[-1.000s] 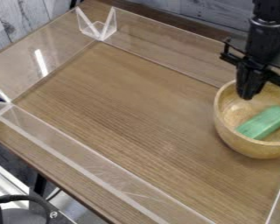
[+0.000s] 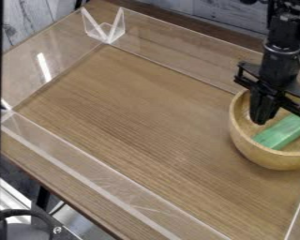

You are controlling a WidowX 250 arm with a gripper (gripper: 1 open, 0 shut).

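Note:
A wooden bowl (image 2: 250, 145) sits at the right side of the table, with a green block (image 2: 283, 133) lying inside it. My black gripper (image 2: 258, 106) hangs over the back left of the bowl, its fingers reaching down to about rim level. It looks shut, with nothing visible between the fingers. Whether it touches the bowl is hard to tell.
The wooden tabletop (image 2: 127, 112) is clear across the middle and left. A clear plastic piece (image 2: 104, 26) stands at the back left. Clear walls edge the table, and a dark object (image 2: 22, 225) is at the bottom left corner.
My gripper has come down slightly toward the bowl over the last second. The bowl and green block look unmoved.

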